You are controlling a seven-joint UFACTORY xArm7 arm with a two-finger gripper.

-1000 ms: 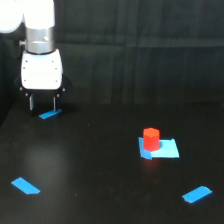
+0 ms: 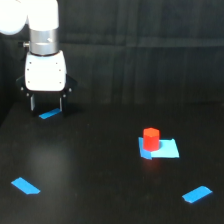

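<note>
A small red block (image 2: pixel 151 139) sits upright on the dark table, right of the middle. Beneath it and to its right lies a pale blue square (image 2: pixel 168 149), with a darker blue edge showing at the left. Far from the block, at the back left, my white and grey gripper (image 2: pixel 46 104) points downward. Its two dark fingers stand apart, so it is open, and no object shows between them.
Blue tape strips lie at the front left (image 2: pixel 26 186), the front right (image 2: pixel 197 194) and near the gripper (image 2: pixel 50 113). The dark table is otherwise clear. A dark backdrop closes off the rear.
My gripper has shifted slightly to the right. The red block, the pale square and the tape strips have not moved.
</note>
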